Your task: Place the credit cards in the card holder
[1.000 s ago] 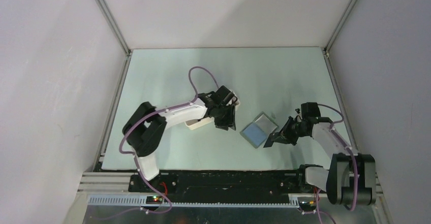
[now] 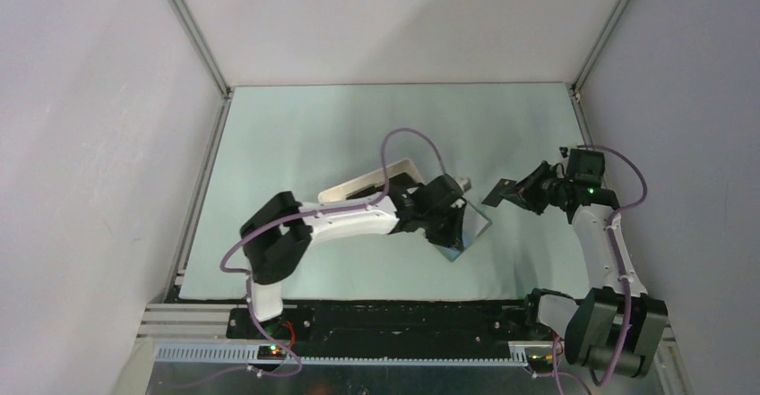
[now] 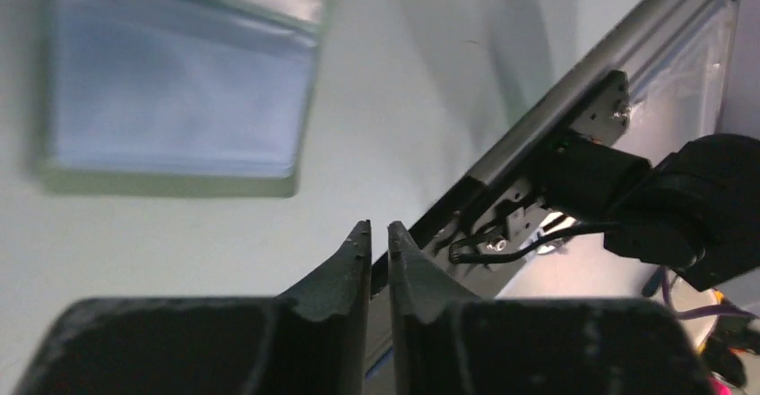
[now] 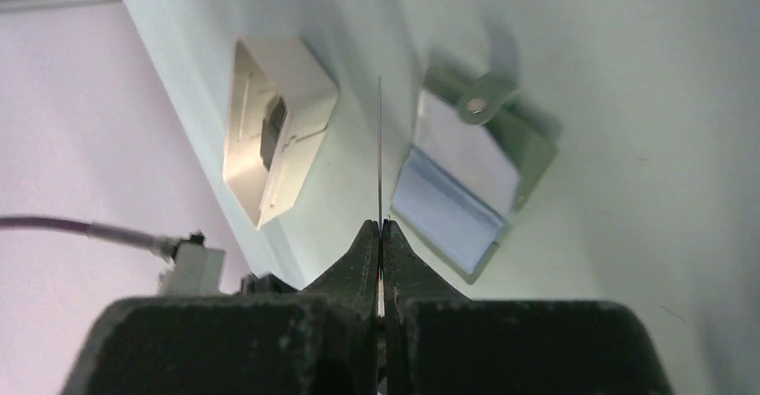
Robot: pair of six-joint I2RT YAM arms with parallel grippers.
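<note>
The card holder (image 2: 485, 218) lies open on the table, its blue pocket (image 4: 448, 209) and whitish pocket (image 4: 466, 151) facing up. At its upper edge in the right wrist view, a green tab (image 4: 485, 99) with a round button stands up. My left gripper is above the holder in the top view, fingertips slightly apart with nothing visible between them. To the holder's right, my right gripper (image 2: 520, 197) is shut on a dark card (image 2: 498, 193), which appears edge-on as a thin upright card (image 4: 379, 153) in its wrist view, clear of the holder.
A whitish box (image 4: 309, 86) lies beyond the holder with something dark inside (image 4: 273, 131); my left arm (image 2: 358, 222) partly covers it from above. Open table surrounds the right gripper, with a wall on the far right.
My left gripper has moved right, from beside the box to over the holder. The right gripper with the card went right and farther up the table.
</note>
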